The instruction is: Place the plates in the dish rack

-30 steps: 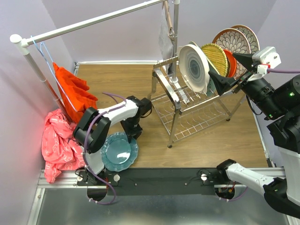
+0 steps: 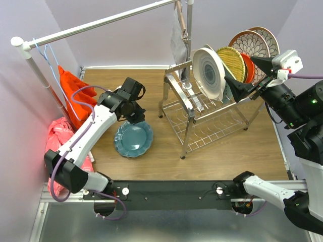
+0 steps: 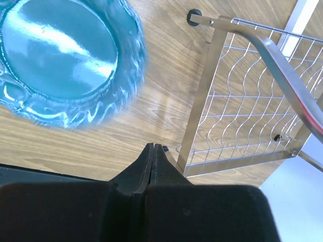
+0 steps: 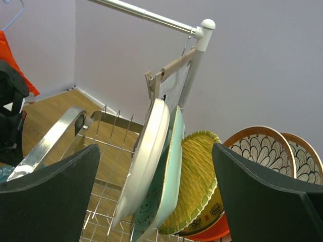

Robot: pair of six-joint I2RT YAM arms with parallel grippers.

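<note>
A teal scalloped plate (image 2: 133, 139) (image 3: 55, 55) lies on the wooden floor left of the metal dish rack (image 2: 186, 132) (image 3: 199, 101). My left gripper (image 2: 135, 119) is over the floor between plate and rack, shut with nothing showing between its fingertips. The rack's top holds a row of plates: white (image 2: 207, 74) (image 4: 144, 159), pale green (image 4: 169, 186), yellow (image 2: 231, 63) (image 4: 194, 171), orange, and two patterned ones (image 2: 247, 40) (image 4: 262, 151). My right gripper (image 2: 242, 75) stands open at the rack's right side, with a view of the white and green plates.
Orange cloth (image 2: 78, 98) hangs from a rail (image 2: 106, 20) at the left, with pink cloth (image 2: 55, 141) below. A grey cloth hangs behind the rack. Bare floor lies at the back left and in front of the rack.
My left arm has risen and moved back toward the upper left, off the teal plate, which now sits slightly farther from the front edge. My left gripper closed without catching the teal plate, and there is nothing between its fingers. The right arm is unchanged.
</note>
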